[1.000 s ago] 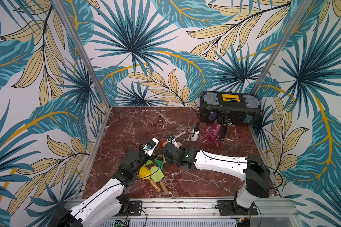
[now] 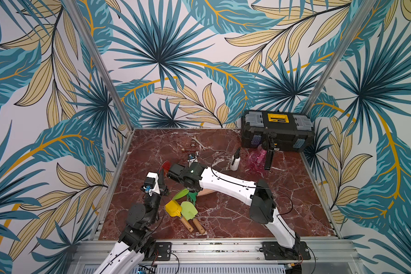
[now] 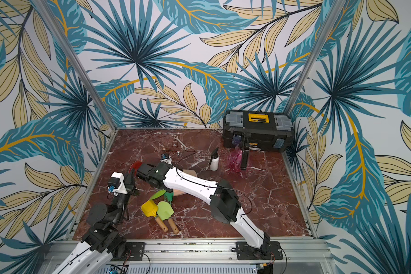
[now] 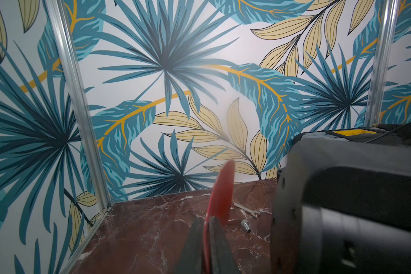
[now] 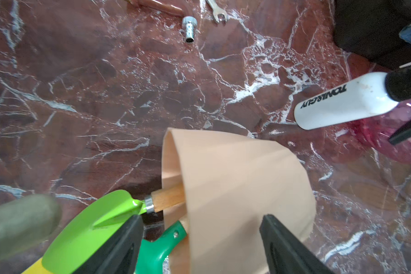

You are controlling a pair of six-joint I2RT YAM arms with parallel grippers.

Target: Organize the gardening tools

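My left gripper is raised at the left and shut on a thin red tool [image 4: 221, 191], whose blade rises from between its fingers. My right gripper hangs open over a beige cloth holder [image 5: 242, 182] at the centre. A green trowel [image 5: 91, 230] and another green tool [image 5: 157, 251] reach into the holder's left side. In the top views, a yellow shovel [image 2: 173, 207] and a light green shovel [image 2: 188, 209], both wooden-handled, lie near the front edge.
A black toolbox [image 2: 277, 132] stands at the back right, with a pink crumpled item [image 2: 258, 162] and a white bottle [image 2: 234, 162] before it. Wrenches and small metal parts [image 5: 217, 13] lie at the back. The table's left and right front areas are clear.
My left arm has drawn left, away from the centre, carrying the red tool. My right arm has swung left and toward the back.
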